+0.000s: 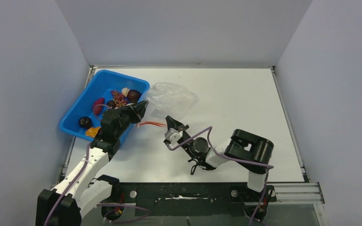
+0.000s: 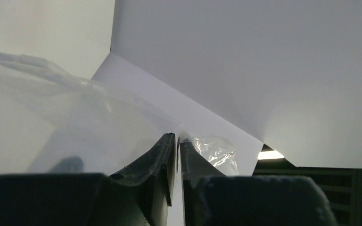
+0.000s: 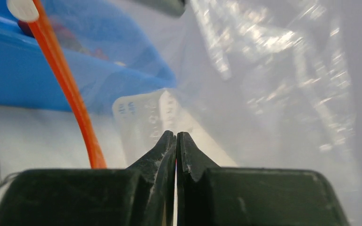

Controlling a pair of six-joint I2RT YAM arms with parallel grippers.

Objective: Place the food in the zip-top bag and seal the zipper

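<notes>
A clear zip top bag (image 1: pixel 172 99) hangs stretched between the two grippers, with an orange-red zipper strip (image 1: pixel 151 123) along it, bright orange with a white end in the right wrist view (image 3: pixel 68 87). My left gripper (image 1: pixel 143 104) is shut on the bag's film (image 2: pixel 75 113), near the bin's right corner. My right gripper (image 1: pixel 169 120) is shut at the strip's right end; a small red bit shows between its fingertips.
The blue bin (image 1: pixel 78 110) at the left holds several foods: grapes (image 1: pixel 118 96), dark round items, a red one and an orange one. The table's right half (image 1: pixel 250 103) is clear. Walls enclose the back and sides.
</notes>
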